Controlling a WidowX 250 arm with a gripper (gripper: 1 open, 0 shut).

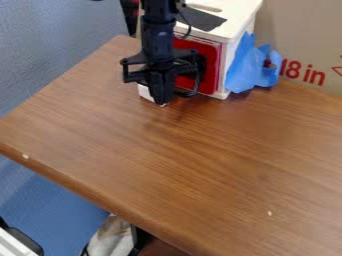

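My black gripper (162,97) hangs at the top centre, low over the table in front of a white box (219,16) with a red front panel (205,59). Its tip is beside a small white piece (146,91) at the foot of the box, partly hidden behind it. I cannot tell whether the fingers are open or shut, or touching the white piece.
A crumpled blue item (250,68) sits right of the box, before cardboard (311,35) with red print. The wooden table (174,170) is clear in front and to the left. Its left edge drops to a blue surface below.
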